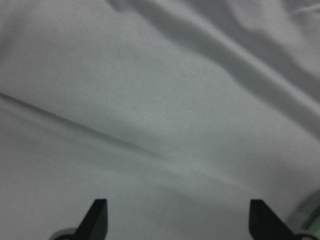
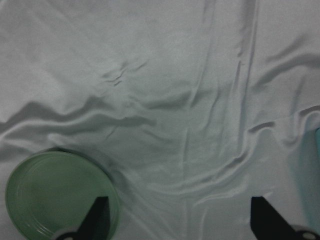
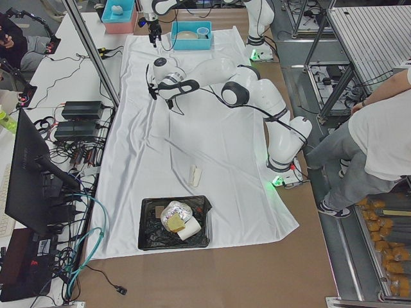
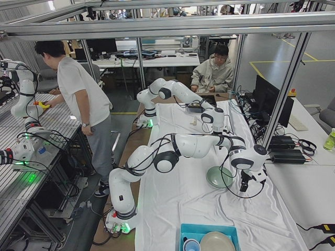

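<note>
A green bowl (image 4: 219, 177) rests on the white cloth, also partly visible at lower left in the right wrist view (image 2: 57, 190). My left gripper hovers over bare cloth, open with nothing between its fingertips; a sliver of green shows at that view's lower right. My right gripper hangs above the cloth beside the bowl, open and empty.
A blue bin (image 4: 186, 230) with a beige plate and cup stands at one end. A black tray (image 3: 148, 237) with foil, sponge and white roll lies at the other, near a small pale object (image 3: 195, 175). Cables, monitors and a standing person flank the cloth.
</note>
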